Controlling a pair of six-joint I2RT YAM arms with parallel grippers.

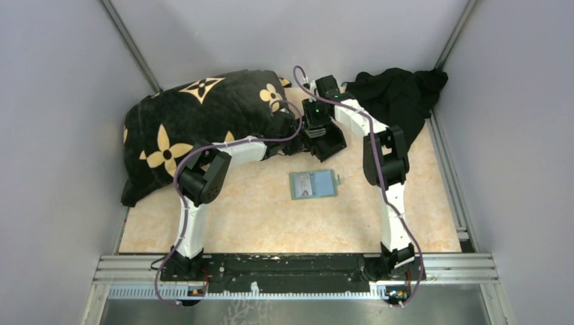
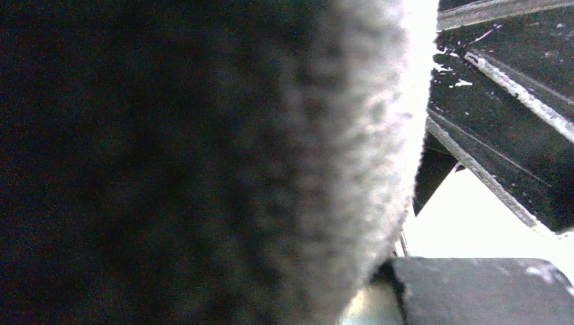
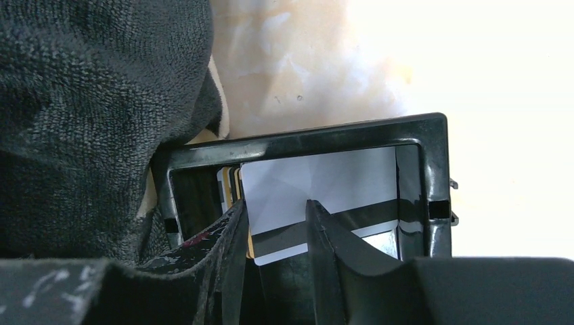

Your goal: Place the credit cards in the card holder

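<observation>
In the top view a card holder [image 1: 313, 184] lies unfolded on the table, with a grey inner side and a blue one. Behind it stands a black box [image 1: 332, 143]. The right wrist view shows grey cards [image 3: 338, 177] with a dark stripe inside this box, and yellow-edged cards [image 3: 230, 188] beside them. My right gripper is part open over the cards, its tips apart; whether they touch a card is unclear. At the box's left side is my left gripper [image 1: 299, 143]; whether it is open or shut is hidden. Dark blurred plush [image 2: 203, 162] covers most of the left wrist view.
A black patterned cushion [image 1: 196, 128] borders the left arm, and a black cloth [image 1: 392, 95] lies at the back right. Both grippers are close together at the box. The table's front [image 1: 291, 230] is clear.
</observation>
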